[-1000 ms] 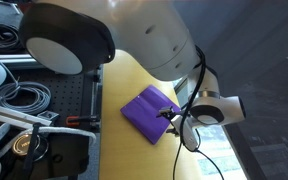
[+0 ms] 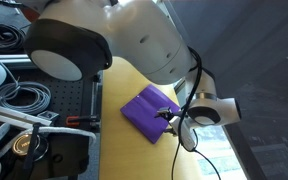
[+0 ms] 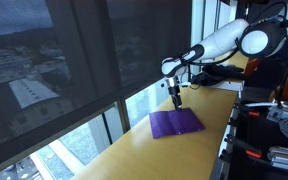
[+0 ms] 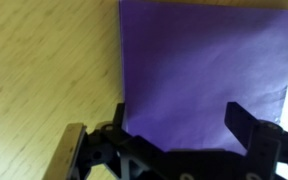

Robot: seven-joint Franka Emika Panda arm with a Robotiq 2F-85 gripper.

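A flat purple cloth lies spread on the wooden table, and from the side it looks like a dark rectangle with a line across its middle. Above it hangs my gripper, its fingers wide apart and nothing between them. In the first exterior view the gripper is over the right side of the purple cloth, partly covered by the arm and a cable. Whether the fingertips touch the cloth cannot be told.
Bare wooden table stretches in front of and beside the cloth. A dark cart with coiled cables and tools borders the table. A dark blind and window line the other side.
The arm has shifted slightly over the last second, and the gripper has moved a little lower or to the left. The cloth has stayed where it was.
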